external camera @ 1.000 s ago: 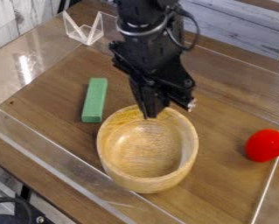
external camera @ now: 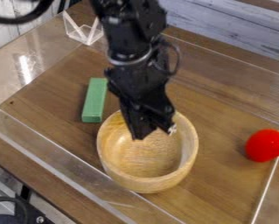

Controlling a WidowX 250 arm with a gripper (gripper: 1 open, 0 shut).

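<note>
The black gripper (external camera: pixel 139 122) reaches down from the top to just over the back left part of a light wooden bowl (external camera: pixel 151 166). It is blurred; its fingertips look close together, with nothing visible between them. A green block (external camera: pixel 94 98) lies left of the bowl, beside the gripper. A red round object (external camera: pixel 264 146) sits at the right, with a small light green part behind it.
The wooden table (external camera: pixel 48 105) has clear strips along its sides. A clear plastic holder (external camera: pixel 83 28) stands at the back left. Open wood lies between the bowl and the red object.
The gripper has moved left and down, from above the back right of the bowl toward its back left. The bowl, green block and red object have not visibly moved.
</note>
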